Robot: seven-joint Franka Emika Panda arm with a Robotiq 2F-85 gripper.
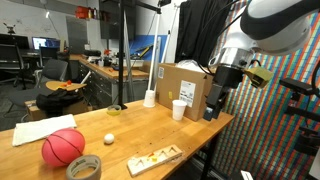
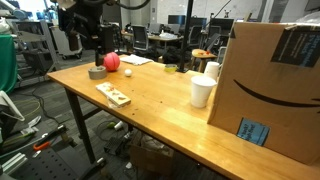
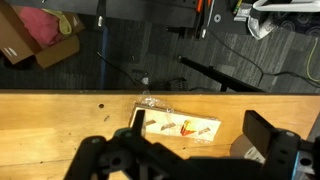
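My gripper stands open in the wrist view, its two dark fingers (image 3: 262, 135) wide apart with nothing between them. It hangs high near the table's edge in exterior view 1, well clear of the tabletop. A pale wooden board (image 1: 155, 160) with small coloured pieces lies on the table (image 1: 125, 140) near that edge. From the wrist the board (image 3: 180, 128) shows below, partly covered by the left finger. A red ball (image 1: 63, 147), a roll of tape (image 1: 84, 168) and a small white ball (image 1: 109, 139) sit to the left of the board.
A white cup (image 2: 202, 92) stands near the large cardboard box (image 2: 270, 85). A yellow bowl (image 1: 113, 110) and a white cloth (image 1: 44, 130) lie farther back. Bare wood separates the cup from the board. Beyond the table edge is dark floor with cables.
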